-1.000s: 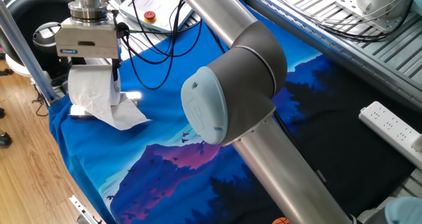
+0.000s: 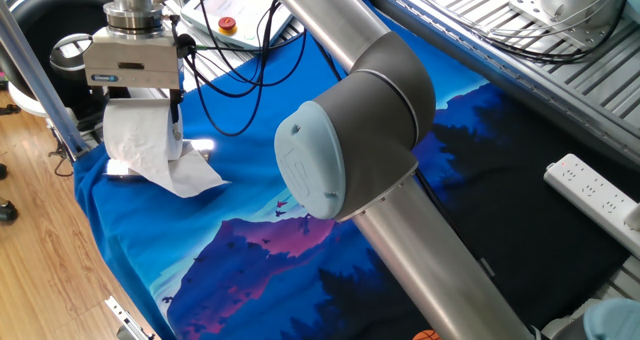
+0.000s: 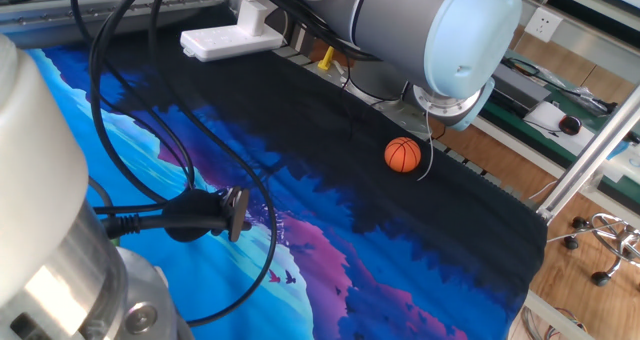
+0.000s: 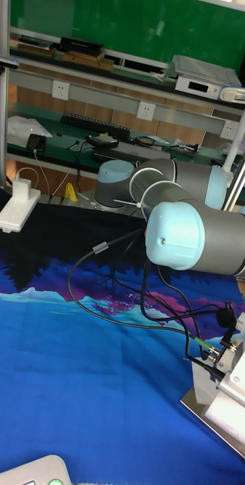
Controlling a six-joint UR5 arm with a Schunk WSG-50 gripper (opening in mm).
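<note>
A white paper roll (image 2: 137, 140) is directly under the gripper body at the left of exterior view 1, its loose sheet trailing down to the right over the blue cloth. My gripper (image 2: 142, 120) points downward there, with one dark finger (image 2: 176, 106) beside the roll's right end. The roll hides most of the other finger, so whether the fingers press on it does not show. Under the roll lies a shiny flat plate (image 2: 118, 168). In exterior view 3 the white roll (image 4: 232, 420) is at the right edge, above the plate (image 4: 197, 408), partly cut off.
A printed cloth (image 2: 270, 290) covers the table. A small orange basketball (image 3: 402, 155) lies on its dark part, near the arm's base. A white power strip (image 2: 590, 188) sits by the edge. Black cables (image 2: 232, 130) loop beside the gripper. The cloth's blue part is largely clear.
</note>
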